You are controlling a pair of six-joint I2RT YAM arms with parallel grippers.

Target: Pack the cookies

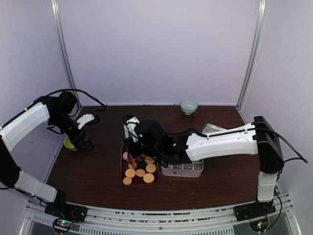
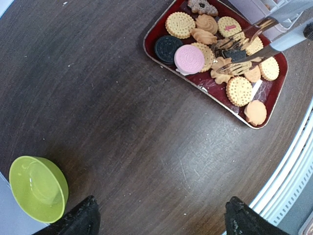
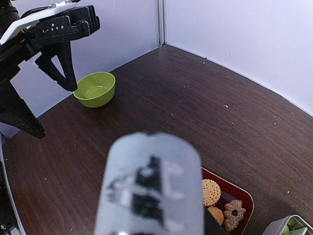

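A red tray (image 1: 123, 171) holds assorted cookies: cream rounds, a pink one (image 2: 189, 59), dark ones (image 2: 167, 49), shaped biscuits. My right gripper (image 1: 130, 142) is over the tray; in the left wrist view shiny metal tong tips reach down among the cookies. In the right wrist view a blurred pale part fills the lower middle. My left gripper stands open at the left, above the table, nothing between its fingers. A compartment box (image 1: 183, 172) sits right of the tray, partly hidden by the right arm.
A green bowl (image 2: 38, 196) is at the left edge beside my left gripper. A pale bowl (image 1: 189, 107) stands at the back right, with a clear lid-like item (image 1: 220, 126) near it. The table between green bowl and tray is clear.
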